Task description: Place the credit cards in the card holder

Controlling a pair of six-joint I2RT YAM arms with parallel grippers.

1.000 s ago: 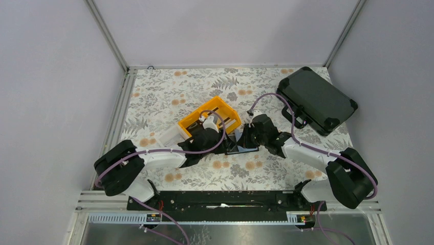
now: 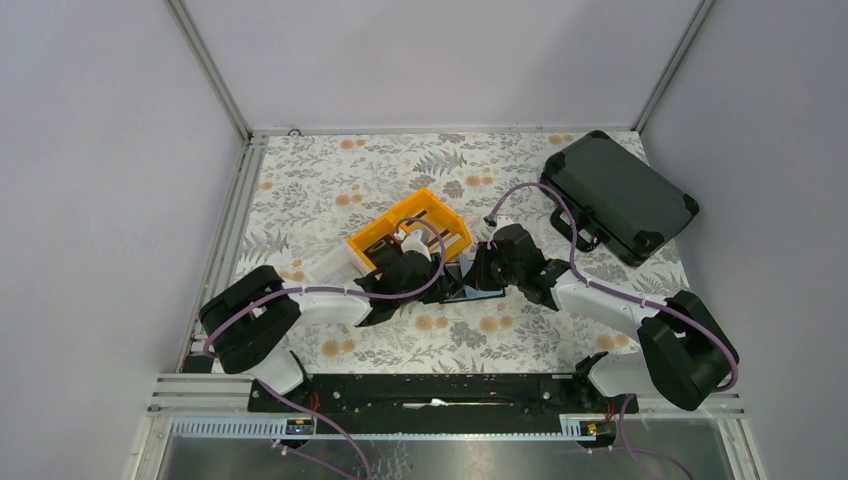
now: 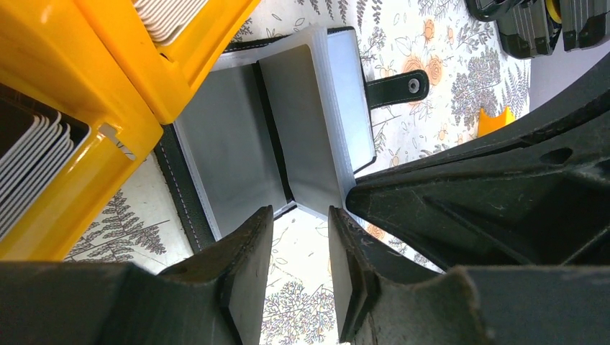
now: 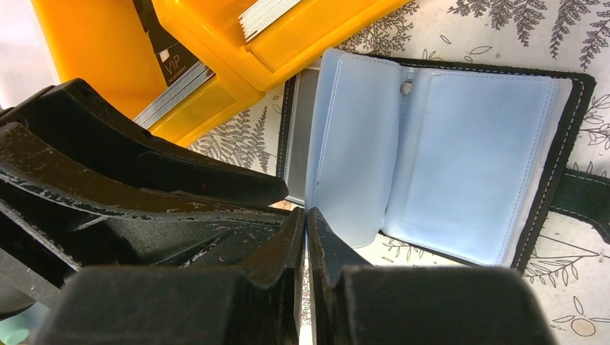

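Observation:
The card holder lies open on the cloth, with dark stitched edges and clear sleeve leaves. In the left wrist view a leaf stands raised from the right inner side (image 3: 230, 136). My right gripper is shut on the lower edge of the raised leaf (image 4: 352, 144). At the holder's lower edge, my left gripper is part open, with no card between its fingers. White-edged cards (image 3: 36, 158) and another stack (image 3: 169, 14) stand in the yellow box (image 3: 108, 79). Both arms partly cover the holder in the top view.
The yellow box (image 2: 425, 198) sits right against the holder's far left side. A strap with a snap (image 3: 403, 88) sticks out from the holder. A dark green case (image 2: 620, 195) occupies the back right. Cloth in front of the grippers (image 2: 450, 345) is free.
My left arm has shifted slightly to the right, its elbow moving most. The right arm, the box and the holder look unmoved.

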